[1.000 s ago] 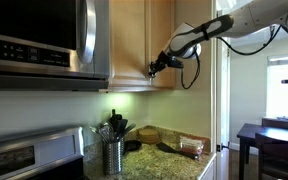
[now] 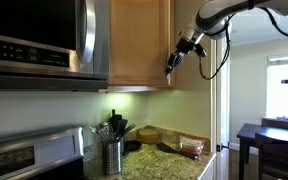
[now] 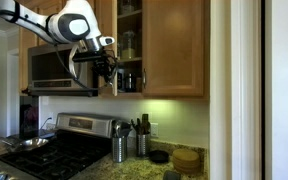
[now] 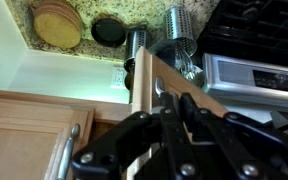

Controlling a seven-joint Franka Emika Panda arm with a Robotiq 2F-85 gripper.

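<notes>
The wooden upper cabinet door stands swung out from its cabinet. In exterior view 2 an open gap shows cabinet shelves with jars and dark items on them. My gripper is at the door's lower free edge. Close up, the silver door handle runs into my gripper, which appears shut on it. The fingertips are mostly hidden by the dark gripper body. The open door is seen nearly edge-on in the wrist view.
A neighbouring cabinet door is closed. The microwave hangs left of the open door. Below, a metal utensil holder and a round wooden stack stand on the counter. Free air lies right of the door.
My gripper has moved to the right and slightly outward, and the cabinet door's free edge has swung with it, so the door is wider open than before.
</notes>
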